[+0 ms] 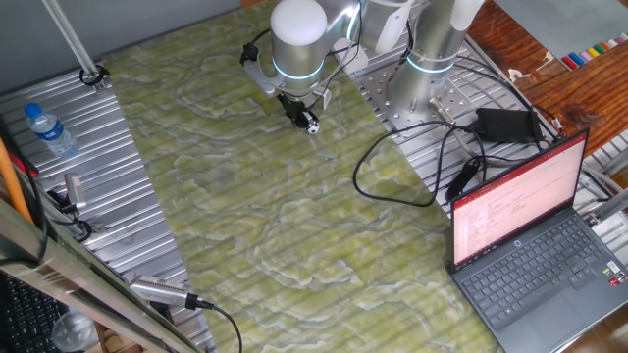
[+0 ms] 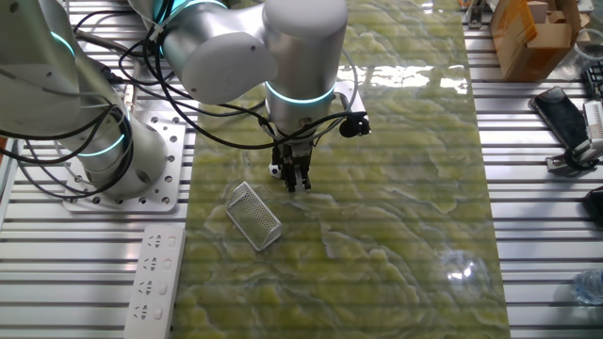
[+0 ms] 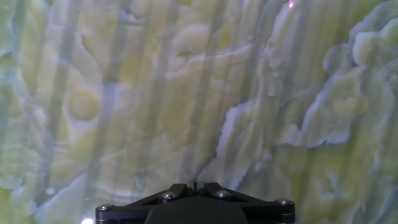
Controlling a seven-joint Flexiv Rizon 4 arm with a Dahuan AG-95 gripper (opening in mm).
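Observation:
My gripper is shut in the wrist view, its black fingertips together and nothing showing between them. Below it that view holds only the green marbled mat. In exterior view 2 the gripper (image 2: 297, 181) points down over the mat (image 2: 396, 235), beside a white perforated rack (image 2: 252, 217) that lies apart from the fingers. Exterior view 1 has the same gripper (image 1: 302, 116) near the mat's far end; the rack cannot be made out there. A small black-and-white round piece (image 2: 275, 170) shows at the gripper's side; whether it is part of the gripper, I cannot tell.
An open laptop (image 1: 530, 265) overlaps the mat's right edge, with a looped black cable (image 1: 358, 172) near it. A water bottle (image 1: 51, 131) stands on the left slats. A power strip (image 2: 154, 282) lies beside the mat. Much of the mat is bare.

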